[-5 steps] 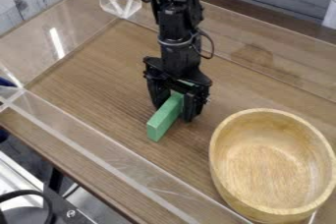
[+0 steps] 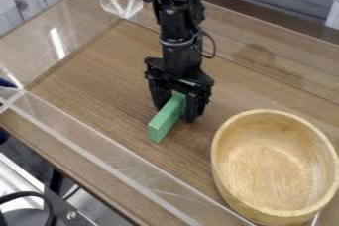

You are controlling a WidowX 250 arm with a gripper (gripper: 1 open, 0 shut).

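A green block (image 2: 165,120) lies on the wooden table in the middle of the view, long side slanting from lower left to upper right. The black gripper (image 2: 176,101) is down over the block's upper end, its fingers around that part. Whether they are closed on it is hard to tell, as the dark parts hide the contact.
A large round tan bowl (image 2: 267,164) sits at the lower right, near the gripper. Clear plastic edging (image 2: 59,117) runs along the table's left side. The table (image 2: 99,81) is bare to the left and at the upper right.
The gripper and the green block have not moved; the scene looks the same.
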